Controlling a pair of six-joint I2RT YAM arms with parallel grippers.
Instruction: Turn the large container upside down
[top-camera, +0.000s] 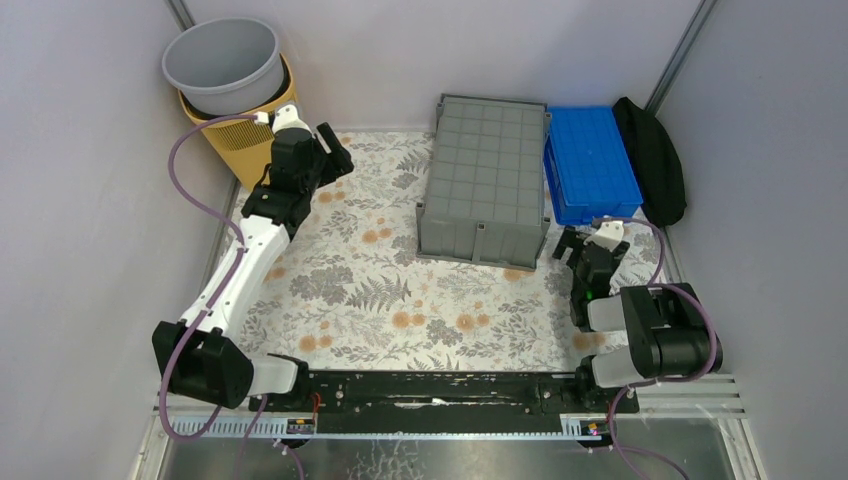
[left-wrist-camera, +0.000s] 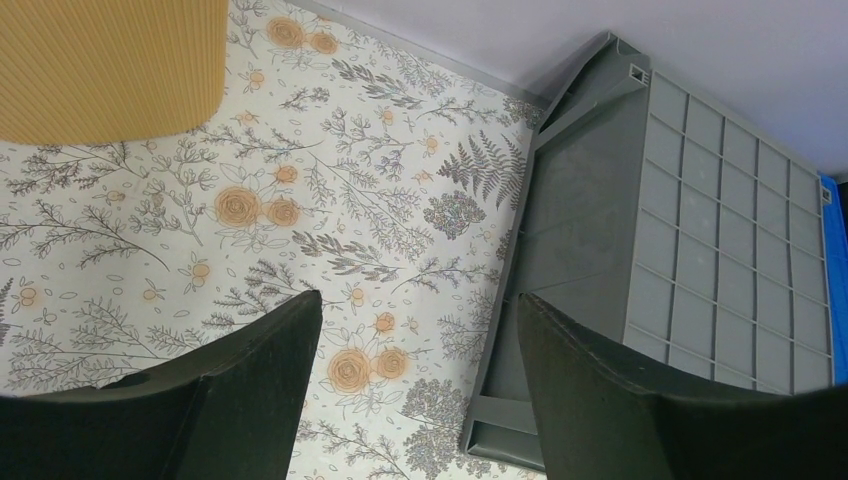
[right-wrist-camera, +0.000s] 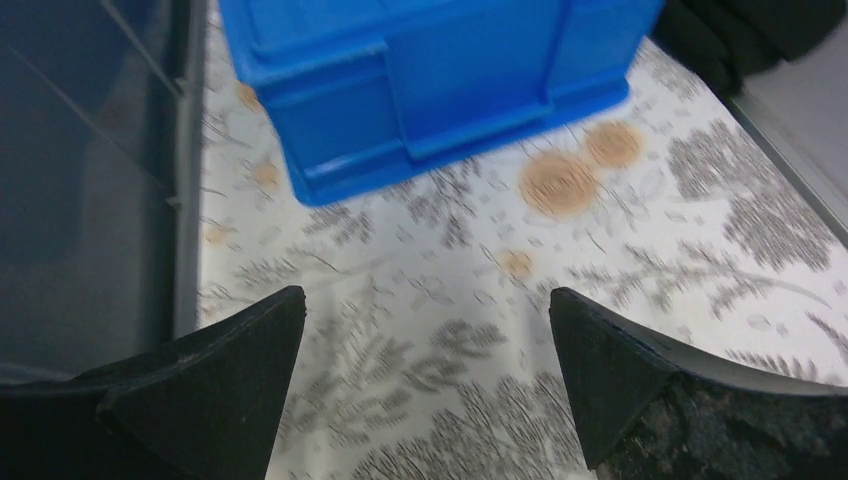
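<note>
The large grey container (top-camera: 487, 165) rests with its gridded underside facing up and its rim on the patterned floor, right of centre. In the left wrist view the container (left-wrist-camera: 585, 240) fills the right side. Left of it and apart from it, my left gripper (top-camera: 338, 150) hangs over the floor near the back; its fingers (left-wrist-camera: 265, 375) stand apart with only floor between them. My right gripper (top-camera: 566, 246) is low beside the container's front right corner, not holding it. Its fingers (right-wrist-camera: 225, 370) are wide apart, nothing between them. Part of the grey container (right-wrist-camera: 95, 200) shows blurred at left in the right wrist view.
A blue crate (top-camera: 595, 165) stands close to the grey container's right side, with a black bag (top-camera: 650, 160) beyond it at the wall. Grey (top-camera: 222, 65) and yellow (top-camera: 245, 148) bins occupy the back left. Front and middle-left floor (top-camera: 370, 310) is clear.
</note>
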